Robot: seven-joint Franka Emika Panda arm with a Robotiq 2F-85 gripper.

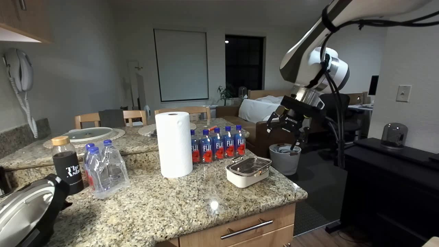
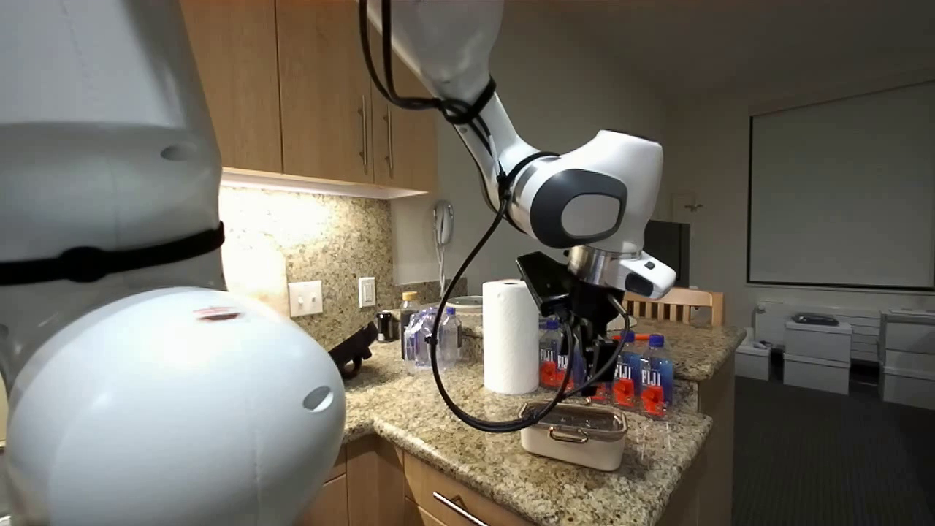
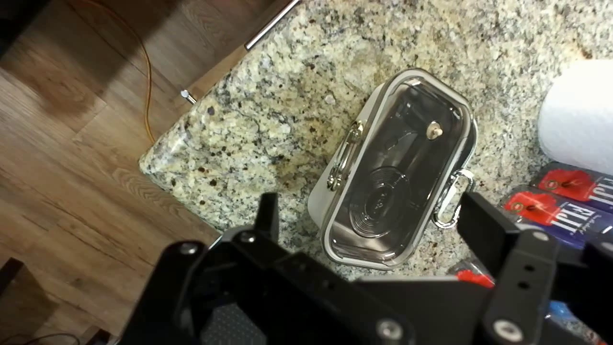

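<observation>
A cream container (image 1: 247,178) with a clear, dark-tinted lid (image 3: 396,172) rests near the corner of the granite counter. The lid lies on top; a wire clasp (image 3: 343,155) shows on one long side and a wire loop (image 3: 454,198) sticks out from the other. My gripper (image 1: 283,136) hangs in the air, higher than the container and right of it in exterior view 1. From the wrist, its black fingers (image 3: 267,215) stand wide apart, open, with nothing held. The container appears beyond and between them, not touched.
Several Fiji bottles (image 1: 218,144) stand in a row behind the container, beside a paper towel roll (image 1: 175,146). Wrapped bottles (image 1: 105,168) and a dark bottle (image 1: 68,168) are farther left. The counter's front (image 1: 197,210) is clear; its corner (image 3: 166,158) drops to the floor.
</observation>
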